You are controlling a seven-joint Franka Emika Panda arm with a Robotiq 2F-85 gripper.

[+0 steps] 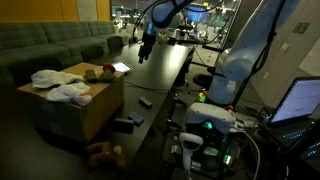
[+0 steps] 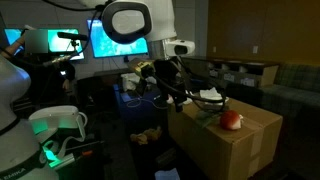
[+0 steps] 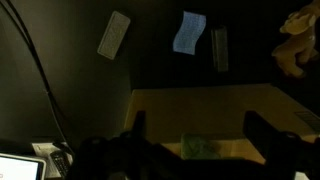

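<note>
My gripper stands open in the wrist view, its dark fingers wide apart with nothing between them. It points down over the cardboard box (image 3: 170, 100), and a green item (image 3: 198, 147) shows on the box below the gap. On the box (image 2: 230, 150) in exterior view 2 sits a red round object (image 2: 231, 120), with white crumpled material behind it. Exterior view 1 shows white cloth or bags (image 1: 68, 91) on the box top. Beyond the box edge, the wrist view has a blue cloth-like piece (image 3: 189, 33), a grey oblong item (image 3: 113, 35) and a dark bar (image 3: 220, 50).
A brown plush toy (image 3: 297, 42) lies on the dark surface beside the box. A laptop (image 1: 295, 105) stands right of the arm's base, and a cable (image 3: 40, 70) crosses the wrist view at left. Bare dark surface separates the loose items.
</note>
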